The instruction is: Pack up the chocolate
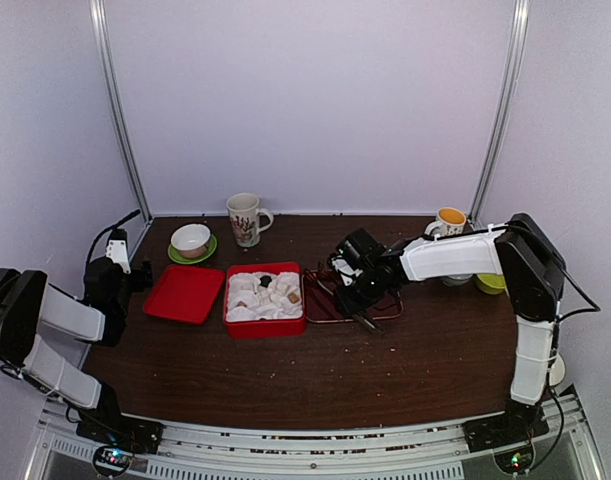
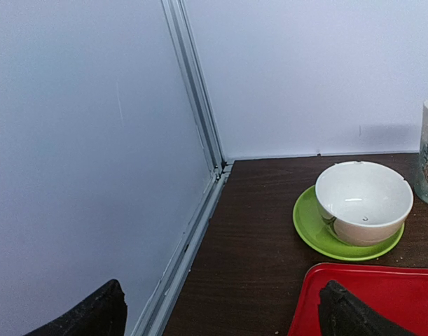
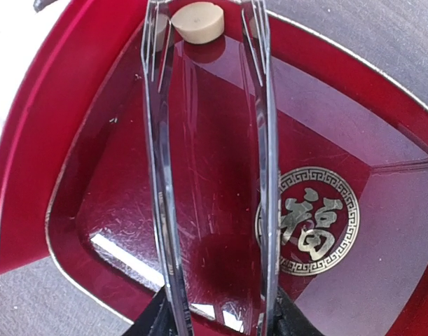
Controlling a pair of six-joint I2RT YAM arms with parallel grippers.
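Note:
A red box (image 1: 264, 328) lined with white paper holds several small chocolates. Beside it lies a dark red tray (image 1: 383, 310) with a gold emblem. In the right wrist view, my right gripper reaches to a corner of that tray, the metal tongs it holds around a pale tan round chocolate (image 3: 197, 24); whether they touch it is hard to tell. My left gripper (image 1: 140, 270) is open at the left, above the table, with nothing between its fingers.
A red lid (image 1: 182, 295) lies left of the box. Behind are a white bowl (image 1: 191, 237) on a green plate, a tall mug (image 1: 243, 218), an orange-lined mug (image 1: 450, 222) and a yellow-green bowl (image 1: 492, 287). The front table is clear.

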